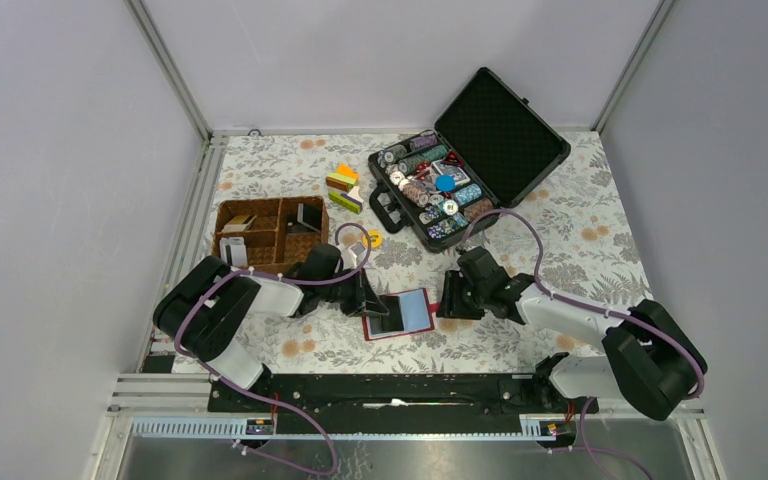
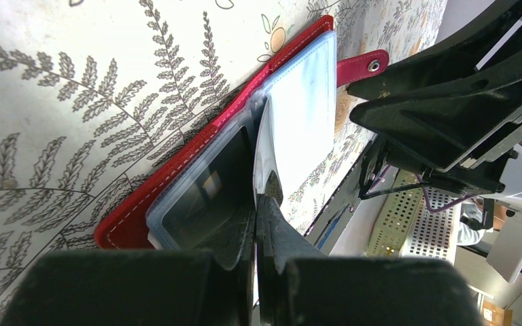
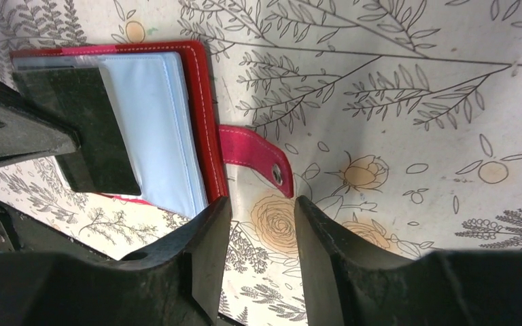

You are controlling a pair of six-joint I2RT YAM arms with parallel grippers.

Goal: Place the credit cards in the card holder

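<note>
The card holder (image 1: 413, 310), red-edged with clear sleeves, lies open on the table between both arms. At its left part, my left gripper is shut on a thin card that shows edge-on in the left wrist view. The right wrist view shows a black card (image 3: 98, 132) tilted over the sleeves, one left finger overlapping it. A dark card (image 2: 211, 187) lies under clear plastic in the holder. My right gripper stands open at the holder's right edge. The red strap (image 3: 255, 151) with its snap reaches toward the gap between its fingertips, its end curled up.
A brown wicker basket (image 1: 270, 202) with cards in its compartments sits behind the left arm. An open black case (image 1: 434, 188) of poker chips fills the back, with small yellow and green boxes (image 1: 341, 182) beside it. The table right of the holder is patterned and bare.
</note>
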